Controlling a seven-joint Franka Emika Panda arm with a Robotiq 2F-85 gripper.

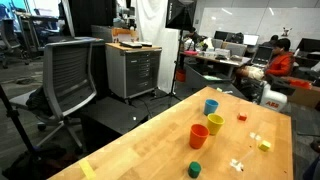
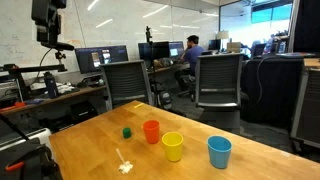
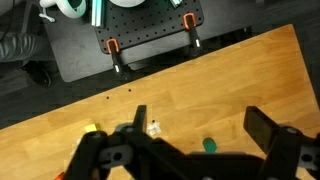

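Note:
My gripper stands open high above the wooden table, its two dark fingers far apart with nothing held. On the table are a red cup (image 2: 151,131), a yellow cup (image 2: 173,146) and a blue cup (image 2: 219,152), all upright. A small green object (image 2: 127,132) lies beyond the red cup; the wrist view shows this green piece (image 3: 209,145) between the fingers in the picture, but far below them. A yellow block (image 1: 264,146) and a red block (image 1: 242,117) lie toward the table's other side. Between them and the green piece is a flat white scrap (image 2: 124,161).
In the wrist view, a dark perforated plate (image 3: 150,22) with clamps borders the wooden table (image 3: 240,85). Wide stretches of tabletop are bare. Office chairs (image 2: 218,80) stand beyond the table, and a person (image 2: 190,62) sits at a far desk.

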